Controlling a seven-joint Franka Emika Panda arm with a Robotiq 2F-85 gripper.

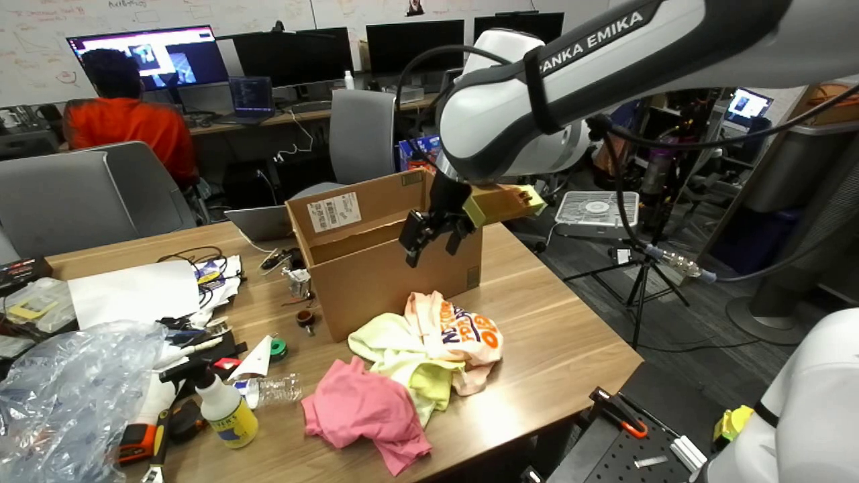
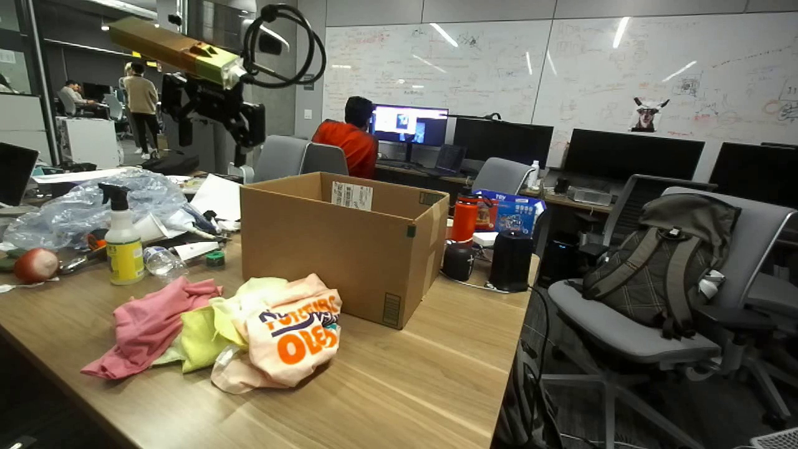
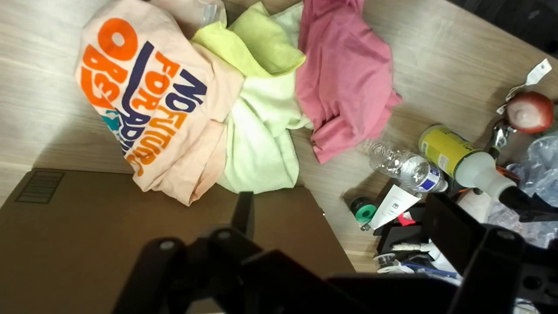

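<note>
Three cloths lie crumpled in a heap in front of an open cardboard box [image 1: 394, 286]. The pink cloth [image 1: 366, 410] is at the heap's left in exterior view 1. In the middle is a pale yellow-green cloth [image 3: 264, 133]. A peach cloth with orange and navy lettering [image 2: 288, 337] lies against the box side. My gripper [image 1: 435, 251] hangs in the air above the heap, near the box's front wall, its fingers apart. In the wrist view the gripper shows its two dark fingers wide apart with nothing held. The box's floor is hidden.
A spray bottle [image 1: 229, 410], a clear plastic bottle [image 3: 405, 166] and a green tape roll [image 1: 278, 349] stand or lie beside the pink cloth. Plastic wrap [image 1: 76, 402] and tools clutter the far left. Bare table lies right of the heap in exterior view 1.
</note>
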